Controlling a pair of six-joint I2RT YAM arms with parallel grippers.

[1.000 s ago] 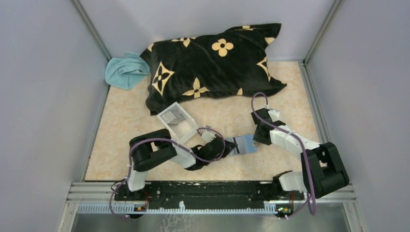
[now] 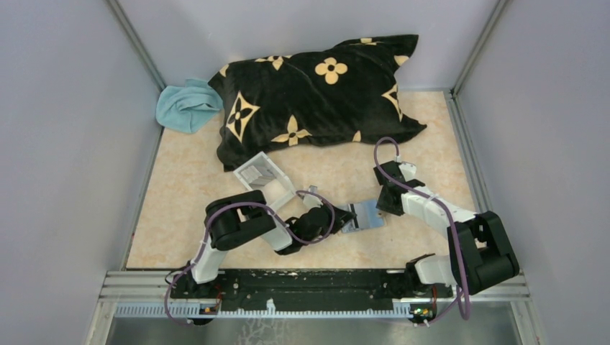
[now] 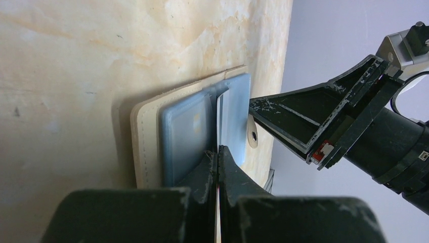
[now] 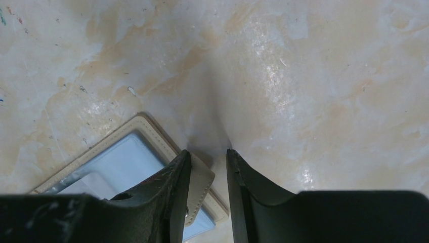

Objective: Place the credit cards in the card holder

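Note:
The card holder (image 2: 367,214), light blue on a beige backing, lies at the front middle of the table. In the left wrist view its blue sleeve (image 3: 187,131) has a pale card-like edge standing along its slot. My left gripper is shut at that slot; I cannot tell anything held between its fingers. My right gripper is at the holder's far end, part open, one finger against the beige flap (image 4: 201,182).
A white box (image 2: 262,180) with a pale insert lies left of the holder. A black patterned cushion (image 2: 316,100) and a blue cloth (image 2: 187,104) are at the back. Bare table surrounds the holder.
The left arm has shifted slightly rightward, its gripper moving a little along the holder. The right arm looks unchanged.

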